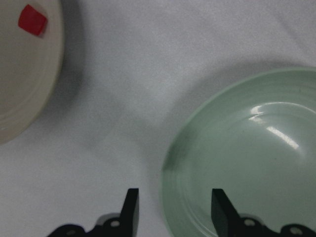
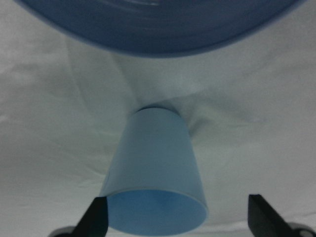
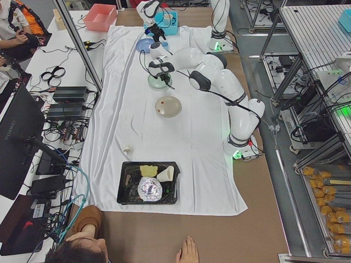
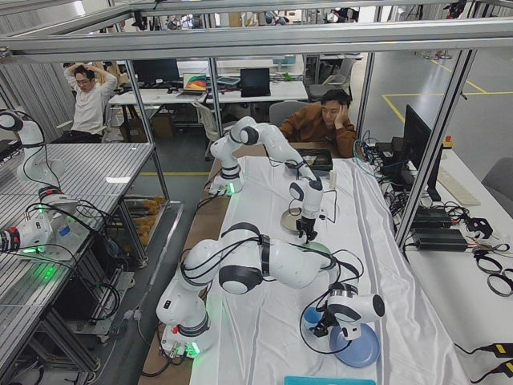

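A light blue cup [image 2: 153,153] stands upright on the white cloth beside a blue plate [image 4: 353,346]. My right gripper stands open with its fingers either side of the cup's mouth end. My left gripper is open over the left rim of a green plate [image 1: 247,158], nothing between its fingers. A beige plate [image 3: 168,107] lies next to the green one, with a small red block [image 1: 32,19] on it in the left wrist view.
A black tray [image 3: 126,183] with foil, a sponge and a white cup sits at the near end in the camera left view. A light blue bin [image 3: 171,22] is at the far end. The middle cloth is mostly clear.
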